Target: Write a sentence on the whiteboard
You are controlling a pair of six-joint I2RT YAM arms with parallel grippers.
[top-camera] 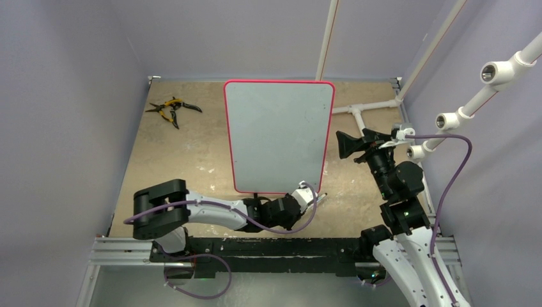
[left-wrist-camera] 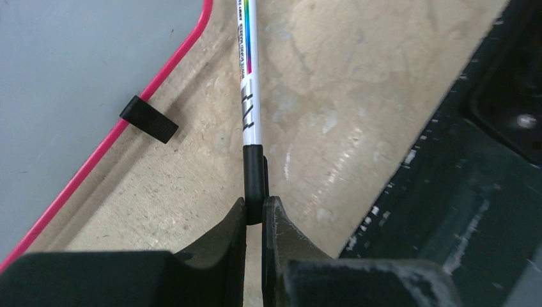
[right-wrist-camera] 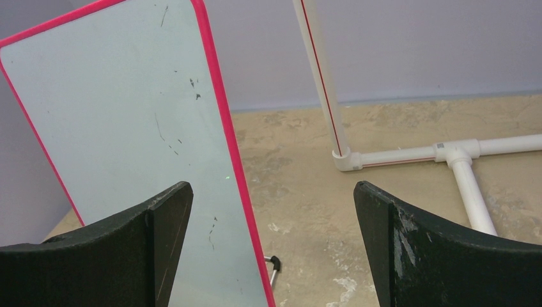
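The whiteboard [top-camera: 275, 134] with its red rim fills the middle of the table; in the right wrist view it [right-wrist-camera: 115, 109] carries a few dark marks. My left gripper is shut on a white marker [left-wrist-camera: 250, 109] by its black end, below the board's bottom edge and a black clip [left-wrist-camera: 149, 119]. In the top view the left wrist mostly hides the marker. My right gripper [top-camera: 350, 144] is open and empty, right of the board.
Yellow-black pliers [top-camera: 172, 115] lie at the back left. White pipes [top-camera: 372, 107] run along the back right and right side. The table's left part is clear except for the pliers.
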